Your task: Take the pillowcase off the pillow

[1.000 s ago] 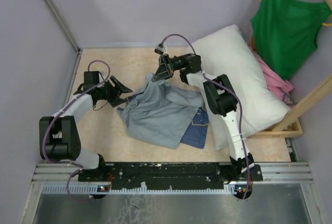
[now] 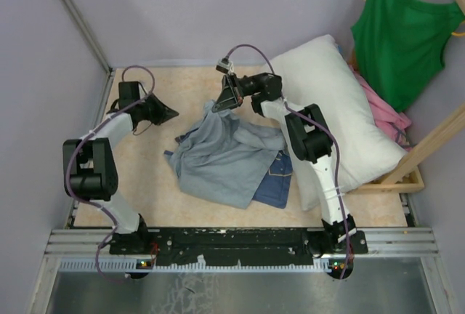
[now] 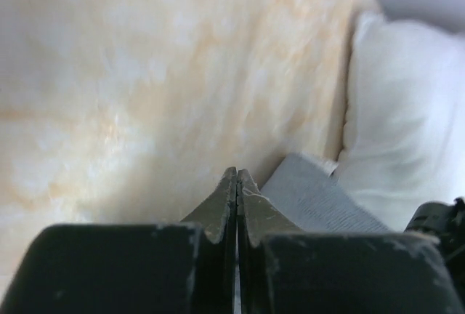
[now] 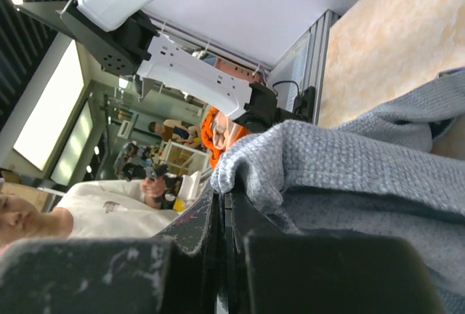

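Observation:
The grey-blue cloth pillowcase [image 2: 225, 161] lies crumpled mid-table in the top view, its upper end lifted into a peak. At that peak, my right gripper [image 2: 216, 109] is shut on a fold of it. In the right wrist view, knitted grey fabric [image 4: 341, 161] drapes over the closed fingertips. My left gripper [image 2: 176, 113] is shut above bare table, left of the cloth, with nothing showing between its fingers. The white pillow [image 2: 320, 74] rests apart on the right, partly hidden by my right arm.
Dark blue denim [image 2: 275, 187] sticks out under the cloth. A wooden rack [image 2: 425, 150] with a green top [image 2: 403, 38] on a hanger stands at right, some pink fabric [image 2: 381, 110] behind the pillow. Free table lies on the left and upper left.
My left gripper was open beside the cloth's left edge earlier; now it is shut and has shifted up and slightly away. Its fingers missed the edge of the pillowcase and closed on nothing. The right arm and cloth look unchanged.

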